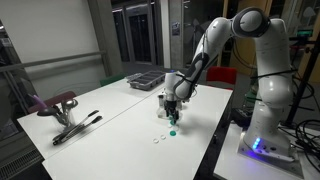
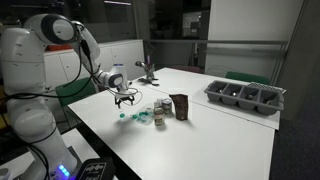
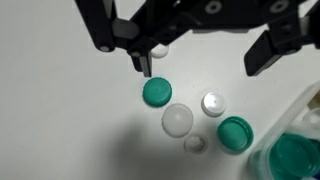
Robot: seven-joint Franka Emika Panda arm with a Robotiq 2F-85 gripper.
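Note:
Below my open gripper in the wrist view, several bottle caps lie on the white table. Among them are a green cap (image 3: 157,92) near the left finger, a translucent white cap (image 3: 177,120), a smaller white cap (image 3: 213,104) and an upturned green cap (image 3: 235,134). No cap sits between the fingers. At the lower right a clear container (image 3: 290,150) shows green inside. Exterior view 1 has the gripper (image 1: 172,118) low over the table, with a green cap (image 1: 173,133) on its near side.
Utensils stand in a holder (image 1: 68,125) at the table's left. A grey compartment tray (image 2: 245,97) is at the far side in exterior view 2, and a dark brown bag (image 2: 180,107) stands nearer the middle. The table's front is largely clear.

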